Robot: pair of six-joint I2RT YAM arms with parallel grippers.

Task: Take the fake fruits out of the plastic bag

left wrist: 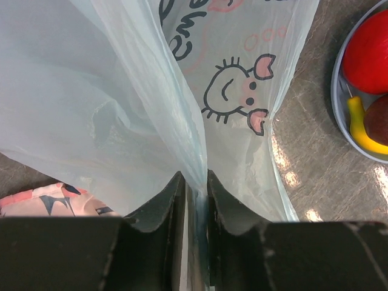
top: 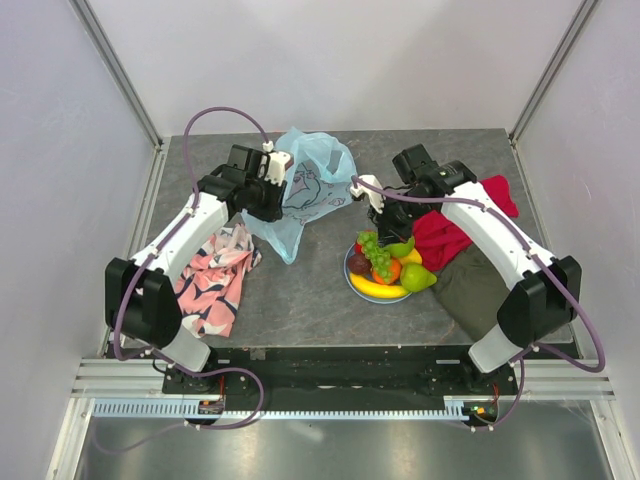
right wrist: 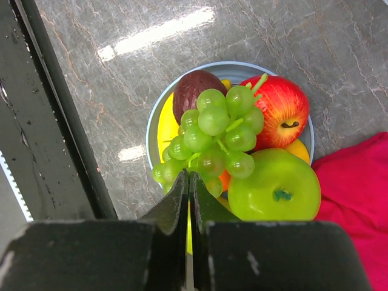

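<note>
The pale blue plastic bag lies open at the back centre, looking empty. My left gripper is at the bag, a fold of plastic running down between its part-open fingers; whether it grips the fold is unclear. My right gripper is shut, nothing visible between its fingers, over the bowl. The bowl holds green grapes, a red apple, a green apple, a dark purple fruit, a banana and other fruit.
A pink patterned cloth lies at the left, red and olive cloths at the right. The front centre of the table is clear.
</note>
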